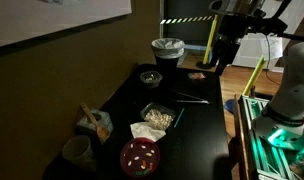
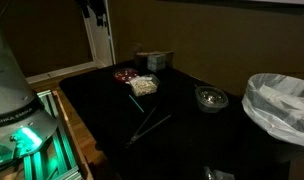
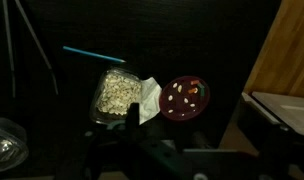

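Above the right side of the dark table, my gripper [image 1: 219,66] hangs open, clear of everything on the surface. In the wrist view its dark fingers frame the bottom edge, and nothing shows between them. A dark red bowl [image 3: 184,98] holds several small coloured pieces. Beside it, a white napkin [image 3: 149,101] lies against a clear tray [image 3: 118,93] filled with pale bits. A thin blue stick [image 3: 92,54] lies apart from the tray. Two long dark sticks, or tongs [image 2: 147,128], rest on open table. A clear bowl [image 2: 211,98] stands farther along.
A bin with a white liner [image 2: 282,108] stands at the table's far end. Along the wall are a box with a wooden spoon on it and a grey cup [image 1: 78,150]. The table's right side [image 1: 202,140] in exterior view 1 is bare.
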